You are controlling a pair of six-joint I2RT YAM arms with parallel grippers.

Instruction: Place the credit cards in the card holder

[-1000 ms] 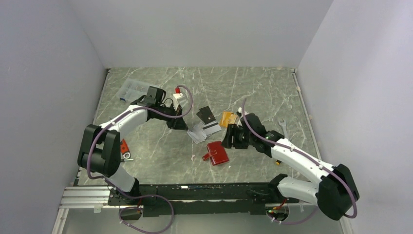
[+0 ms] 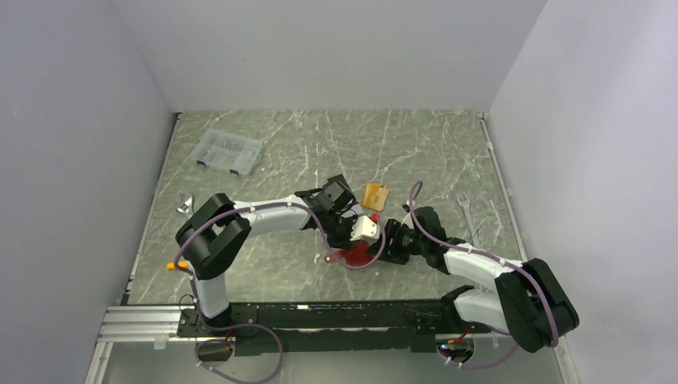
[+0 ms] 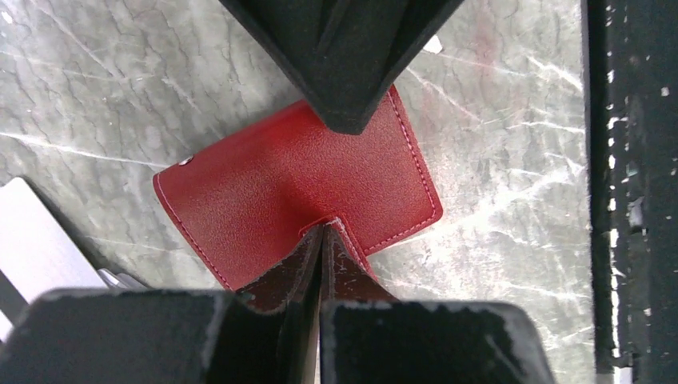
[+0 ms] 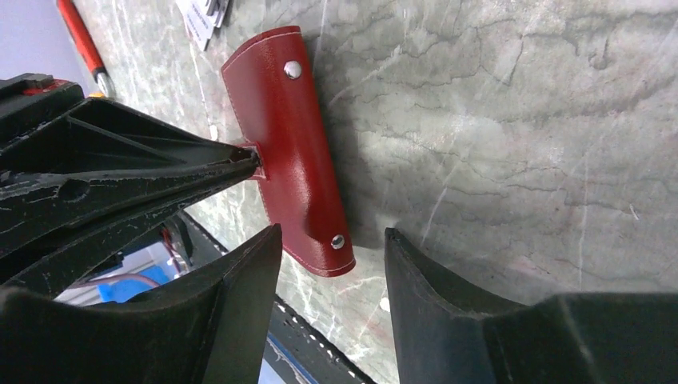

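Observation:
The red leather card holder (image 3: 272, 176) lies on the table near the front, snap studs visible on its spine (image 4: 300, 152). My left gripper is shut with its tips down at the holder's strap; whether any strap is between them is unclear. In the right wrist view my right gripper is part open, fingertips either side of the holder's end, low over the table. A white card (image 3: 40, 256) lies beside the holder in the left wrist view. Other cards are mostly hidden under the left arm in the top view.
A yellow item (image 2: 376, 196) lies behind the holder. A clear plastic box (image 2: 226, 152) is at back left, wrenches (image 2: 468, 208) at the sides. The back middle of the table is free.
My left gripper moved right and forward from beside the cards down onto the holder. My right gripper lowered and shifted slightly forward toward the holder.

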